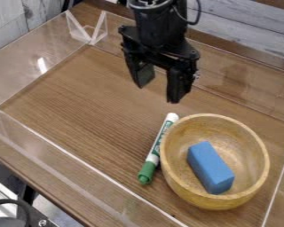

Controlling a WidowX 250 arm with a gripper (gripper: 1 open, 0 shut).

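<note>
My black gripper (159, 71) hangs over the upper middle of the wooden tray, open, its two fingers apart with nothing between them. Below it a white marker with a green cap (158, 149) lies slanted on the wood, beside the left of a yellow bowl (243, 134). Inside the bowl lies a blue block (209, 166), toward the bowl's front.
The tray's wooden floor (79, 111) is clear at left and centre. Clear plastic side walls run along the left and front. A cable (8, 202) shows at the lower left, outside the tray.
</note>
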